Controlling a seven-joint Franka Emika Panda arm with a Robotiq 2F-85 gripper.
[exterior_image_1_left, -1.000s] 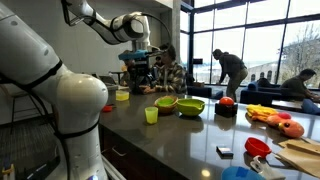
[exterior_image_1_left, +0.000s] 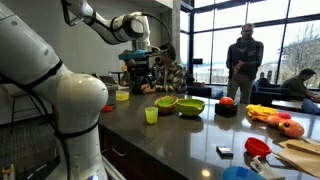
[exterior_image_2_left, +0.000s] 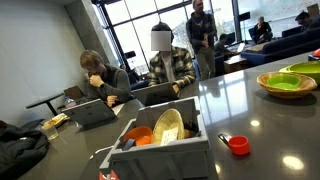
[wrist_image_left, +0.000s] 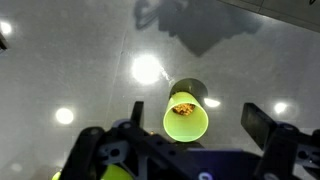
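My gripper is open, high above the table, with empty air between its fingers. Below it in the wrist view stands a yellow-green cup (wrist_image_left: 186, 117), its mouth facing the camera and something small and brownish inside. In exterior view 1 the same sort of cup (exterior_image_1_left: 151, 115) is upright on the grey table, and the gripper (exterior_image_1_left: 141, 80) hangs above and behind it. A green bowl (exterior_image_1_left: 191, 106) stands farther back. Part of a green thing (wrist_image_left: 110, 172) shows at the wrist view's bottom edge.
A red bowl (exterior_image_1_left: 257, 147), a blue bowl (exterior_image_1_left: 241, 173) and a folded brown paper bag (exterior_image_1_left: 300, 154) lie on the near right. In exterior view 2 a grey bin (exterior_image_2_left: 160, 155) holds several items, beside a small red cup (exterior_image_2_left: 239, 145). People sit and stand beyond the table.
The arm and the tabletop things look unmoved. In the background, the standing person has straightened up from a bent posture.
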